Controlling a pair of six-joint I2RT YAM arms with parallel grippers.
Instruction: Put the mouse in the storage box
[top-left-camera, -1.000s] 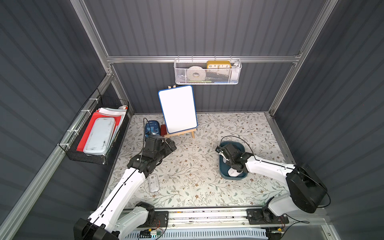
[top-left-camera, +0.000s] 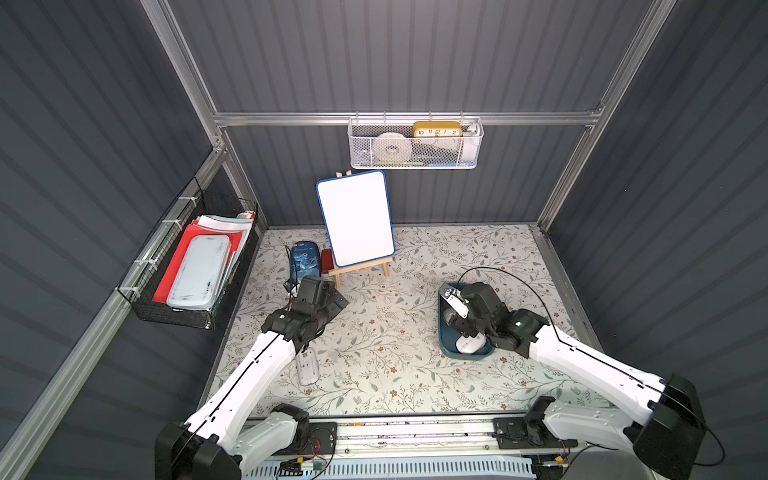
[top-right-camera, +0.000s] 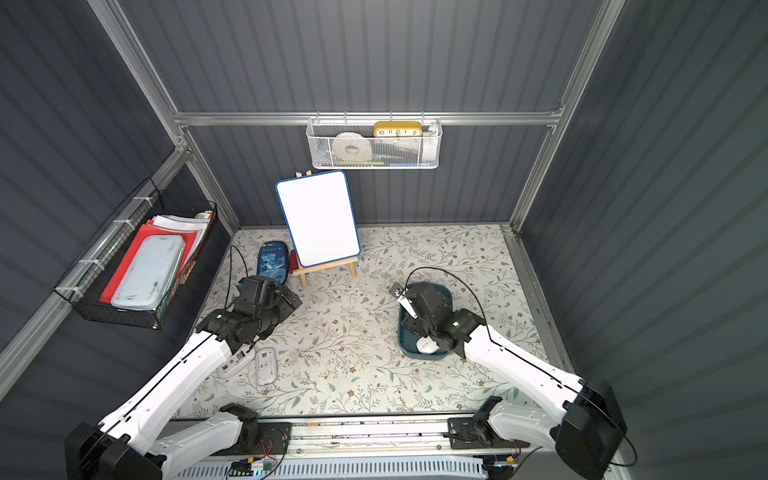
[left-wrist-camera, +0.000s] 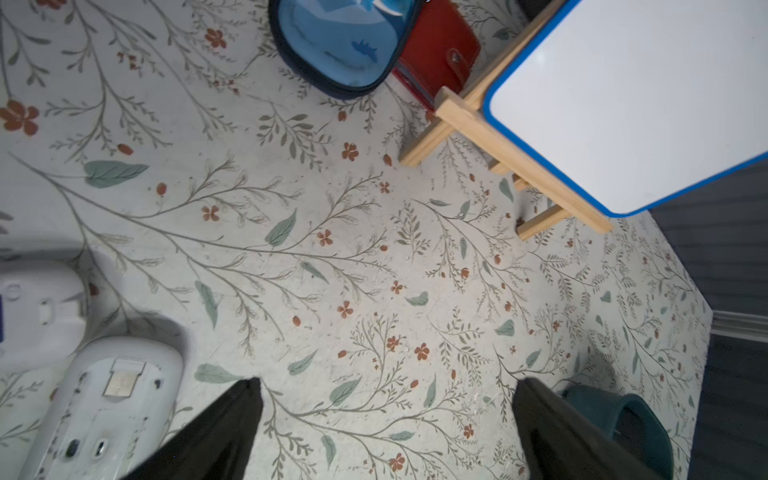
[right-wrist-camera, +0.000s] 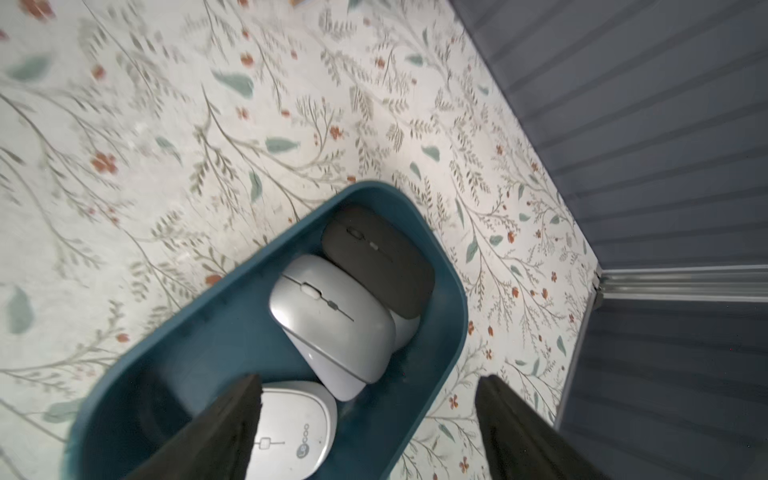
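Observation:
The storage box is a dark teal tub (right-wrist-camera: 216, 292) at the right of the table. Inside it lie a black mouse (right-wrist-camera: 380, 260) at the far end, a silver mouse (right-wrist-camera: 334, 316) leaning against it, and a white mouse (right-wrist-camera: 292, 428) nearer to me. Pale parts show beneath the upper two. Over the tub, my right gripper has its fingers apart with nothing between them. In the top views its arm covers part of the tub. My left gripper hangs open and empty above the left side of the table.
At the left stand a blue-framed board (top-left-camera: 356, 217) on a wooden easel, a blue case (top-right-camera: 273, 261) and a red wallet (left-wrist-camera: 438, 52). Two white mice lie upside down at front left. Mid-table is clear.
The right arm has risen, its elbow lifting and swinging outward, while its gripper stays over the tub. My left arm has shifted slightly. The tub has stayed in place.

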